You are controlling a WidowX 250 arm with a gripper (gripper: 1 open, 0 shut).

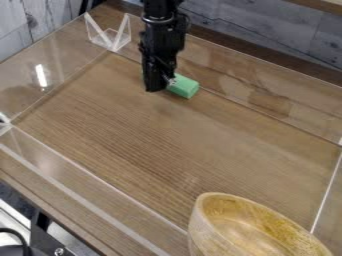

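My black gripper (164,78) reaches down from the top of the view, its fingertips low at the near-left end of a green block (183,86). The gripper looks shut; I cannot make out anything between its fingers. The block lies on the wooden table (147,150) and is partly hidden behind the gripper.
A large tan bowl (254,230) sits at the bottom right. Clear plastic brackets stand at the table's upper left. A wall runs along the back. The middle and right of the table are otherwise bare.
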